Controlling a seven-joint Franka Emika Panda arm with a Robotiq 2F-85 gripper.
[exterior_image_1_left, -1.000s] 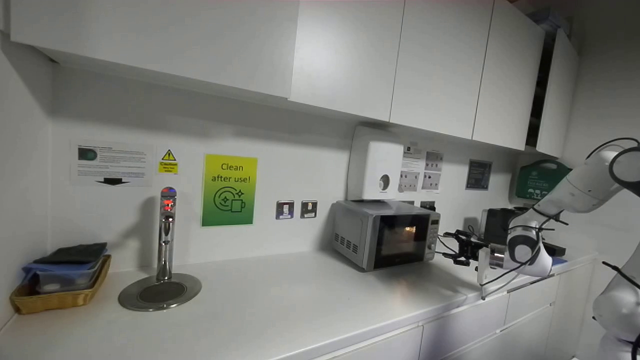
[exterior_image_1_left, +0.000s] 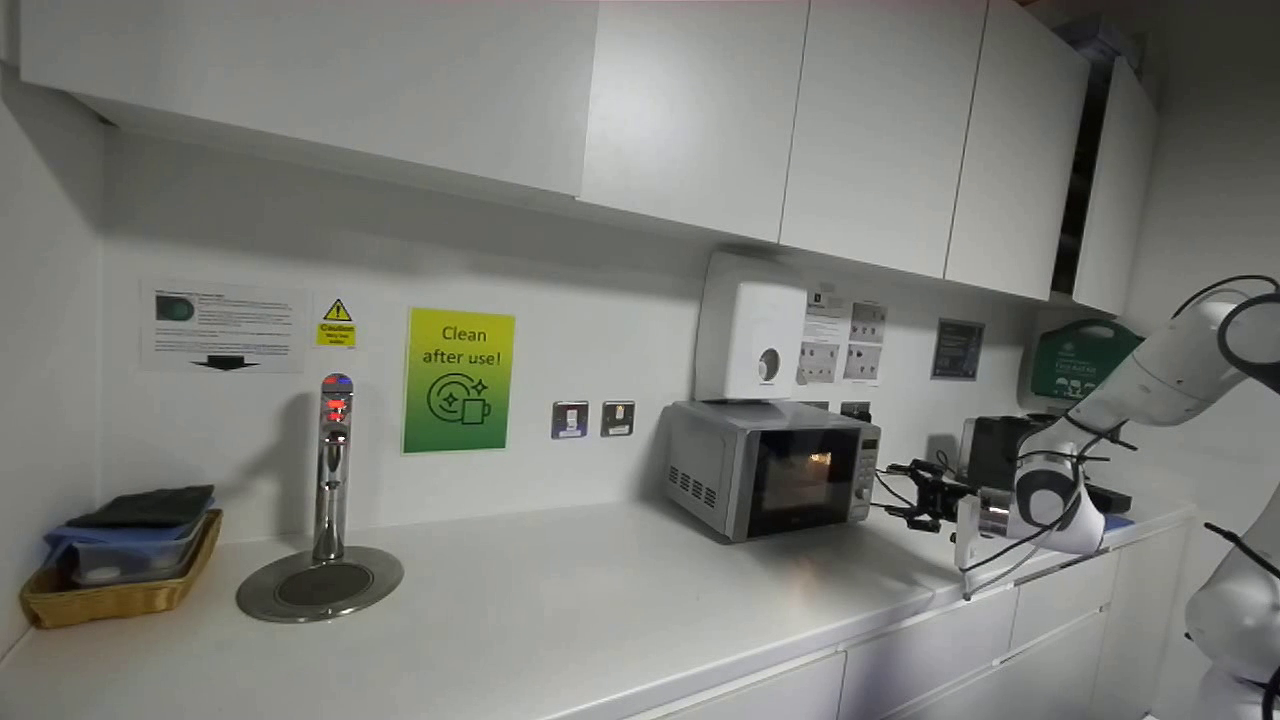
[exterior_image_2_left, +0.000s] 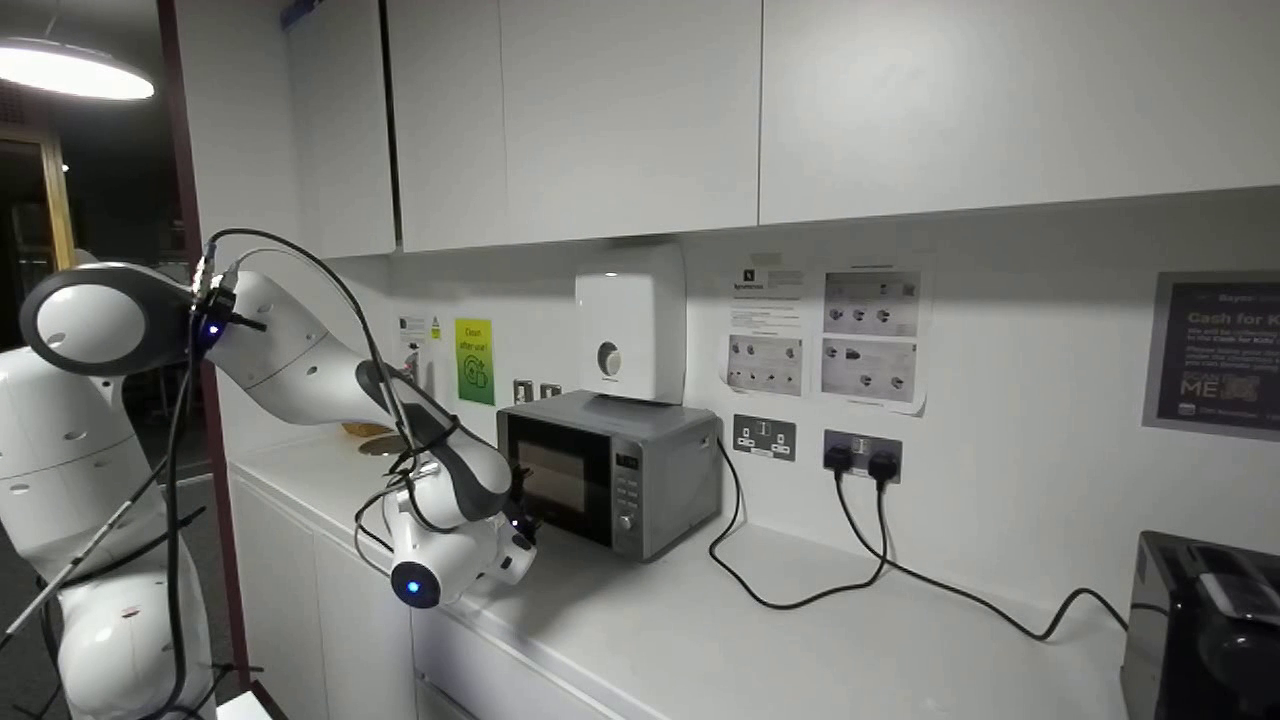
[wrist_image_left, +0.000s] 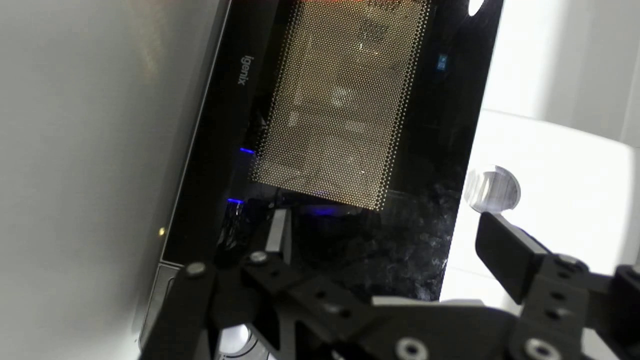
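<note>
A silver microwave (exterior_image_1_left: 710, 472) with a dark glass door stands on the counter against the back wall, its door closed. Its control panel and round dial (exterior_image_2_left: 626, 523) are on the right side of its front. My gripper (exterior_image_1_left: 894, 498) is in front of that face, near the panel end and apart from it. In the wrist view the microwave door (wrist_image_left: 336, 120) fills the middle, and my gripper stands open, its two fingers wide apart with nothing held between them. Part of the dial (wrist_image_left: 234, 339) shows behind the left finger. In exterior view 2 the arm largely hides the gripper.
Above the microwave hangs a white dispenser (exterior_image_2_left: 630, 324). A black appliance (exterior_image_2_left: 1212, 636) sits farther right, its cable (exterior_image_2_left: 960, 590) crossing the counter. Left of the microwave are a tap (exterior_image_1_left: 332, 480) and a basket (exterior_image_1_left: 120, 588), with bare counter (exterior_image_1_left: 540, 600) between. White cupboards (exterior_image_1_left: 696, 108) overhang everything.
</note>
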